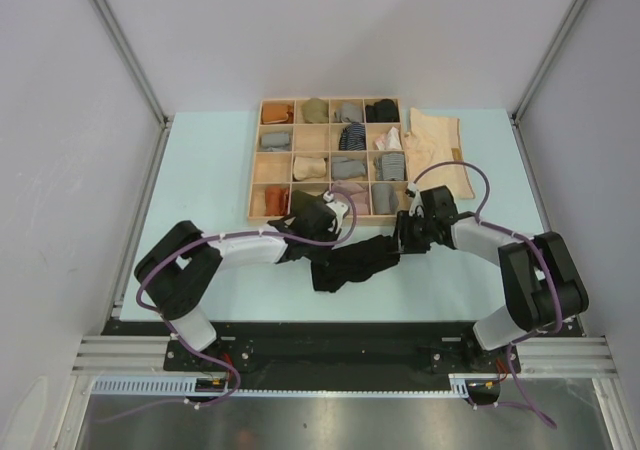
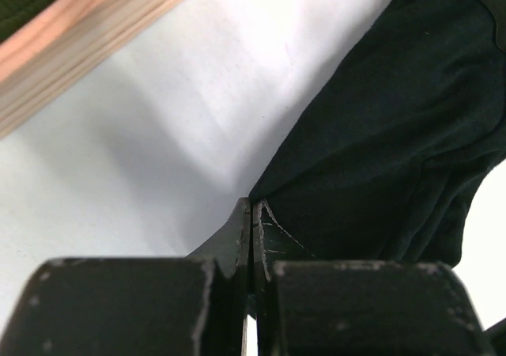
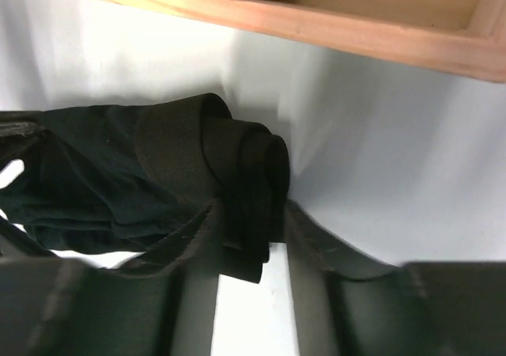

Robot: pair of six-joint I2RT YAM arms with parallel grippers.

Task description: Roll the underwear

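Observation:
The black underwear (image 1: 355, 263) lies loosely folded in a band on the table, below the wooden organizer. My left gripper is shut at its left part, the dark fabric (image 2: 371, 134) right at its fingertips; whether cloth is between them is hidden. My right gripper hovers at the folded right end (image 3: 174, 142), its blurred fingers part open, with layered dark fabric behind and between them.
The organizer (image 1: 295, 156) of folded clothes stands just behind the underwear, its edge close in both wrist views. A beige cloth (image 1: 432, 150) lies at the back right. The white table is clear at both sides.

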